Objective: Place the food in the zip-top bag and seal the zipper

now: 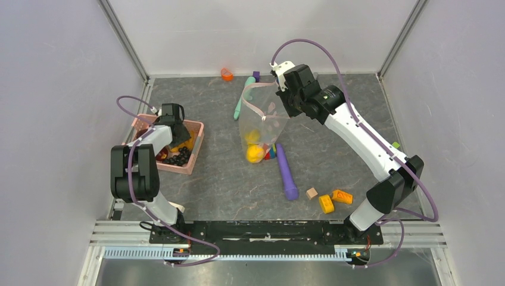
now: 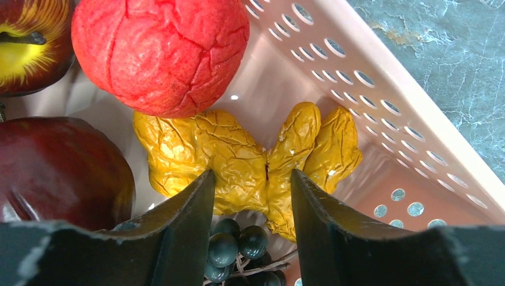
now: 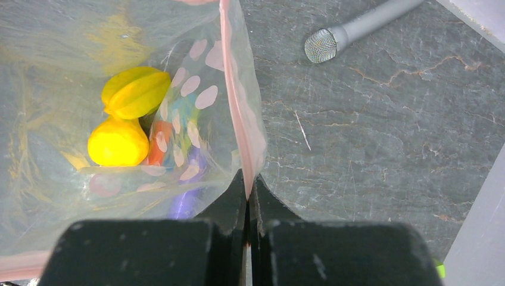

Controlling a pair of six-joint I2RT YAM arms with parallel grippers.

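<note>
My left gripper is part open low in the pink basket (image 1: 195, 154), its fingertips on a crumpled yellow food piece (image 2: 232, 155). Around it lie a red wrinkled ball-like food (image 2: 161, 53), an apple (image 2: 33, 42), a dark red fruit (image 2: 59, 173) and black grapes (image 2: 238, 247). My right gripper is shut on the pink-edged rim of the clear zip bag (image 1: 262, 116), holding it up; inside lie a yellow starfruit (image 3: 134, 92) and a yellow pear (image 3: 116, 143).
A purple baton (image 1: 286, 173), wooden cube (image 1: 311, 193), yellow blocks (image 1: 326, 204), teal stick (image 1: 239, 106) and grey microphone (image 3: 363, 27) lie around the bag. Floor between basket and bag is clear.
</note>
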